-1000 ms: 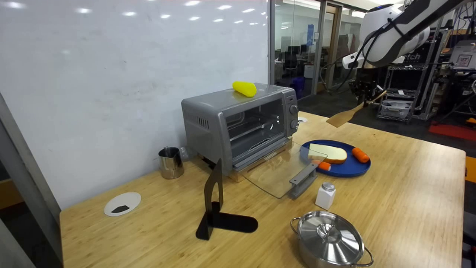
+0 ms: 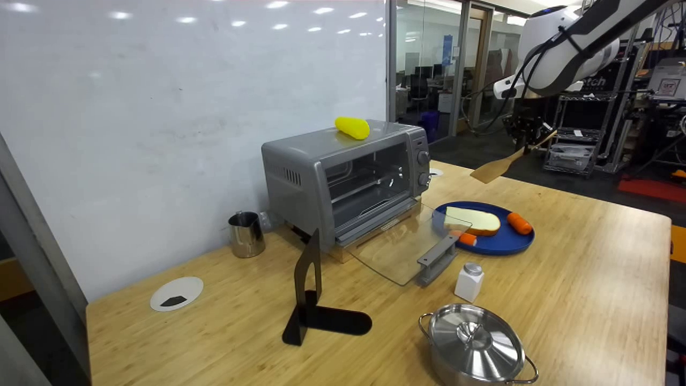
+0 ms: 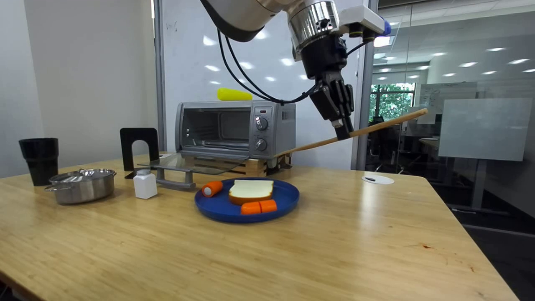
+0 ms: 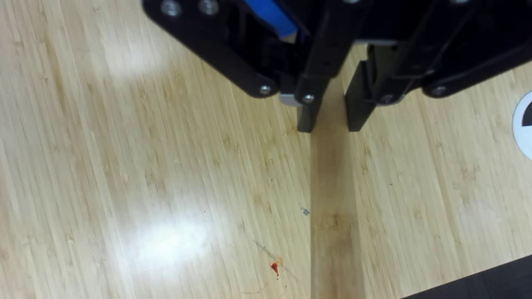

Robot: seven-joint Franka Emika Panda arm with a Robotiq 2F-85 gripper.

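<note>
A wooden spatula (image 2: 493, 170) hangs in the air above the right part of the table, and my gripper is shut on its handle (image 4: 333, 199). In exterior view 2 the gripper (image 3: 346, 134) points down, with the spatula (image 3: 385, 124) slanting across it, one end raised to the right. Below and to the left, clear of the spatula, a blue plate (image 3: 220, 212) holds a slice of bread (image 3: 250, 190) and orange carrot pieces (image 3: 258, 206). The grey toaster oven (image 2: 302, 154) stands with its glass door (image 2: 405, 241) folded down.
A yellow object (image 2: 352, 127) lies on the oven. A white shaker (image 2: 469, 282), a lidded pot (image 2: 476, 344), a black bookend (image 2: 334, 319) and a metal cup (image 2: 246, 235) stand on the table. The table's right side is bare.
</note>
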